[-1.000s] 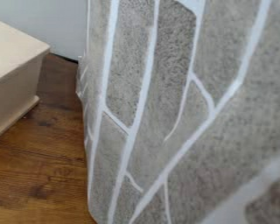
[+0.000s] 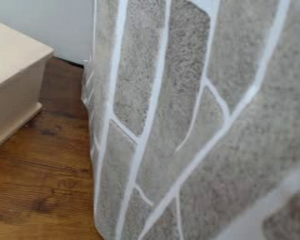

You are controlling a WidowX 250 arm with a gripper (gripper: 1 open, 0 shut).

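Note:
A large upright grey speckled surface (image 2: 202,112) with branching white lines fills the centre and right of the camera view, very close. Its left edge curves down to the floor area, with some clear, crinkled material along it. No gripper can be seen in the view.
A pale cream box-like piece (image 2: 12,89) stands at the left edge. Below it lies a brown wooden floor (image 2: 40,187), bare in the lower left. A white wall (image 2: 59,23) is behind, at the upper left.

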